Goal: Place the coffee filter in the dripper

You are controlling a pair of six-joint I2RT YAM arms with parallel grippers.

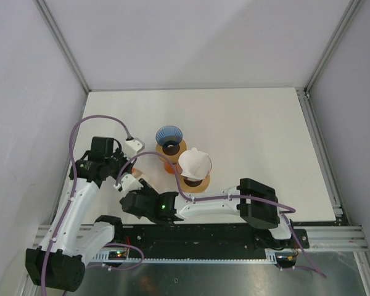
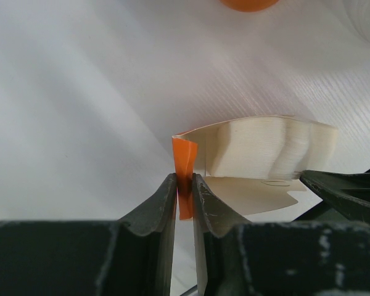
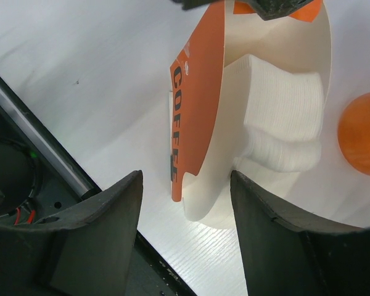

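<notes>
The coffee filter pack (image 3: 197, 123), an orange "COFFEE" card sleeve with stacked cream filters (image 2: 259, 148), lies low over the table's left front. My left gripper pinches the sleeve's orange end. My right gripper is open, its fingertips on either side of the pack's other end, near the cream filters; it also shows at the right in the left wrist view. The drippers stand behind: a blue one (image 1: 169, 134) on a wooden stand and a white one (image 1: 195, 163) on another stand.
An orange round object (image 3: 364, 132) sits beside the pack. The back and right of the white table (image 1: 259, 135) are clear. The table's front edge and metal rail lie close below my right gripper.
</notes>
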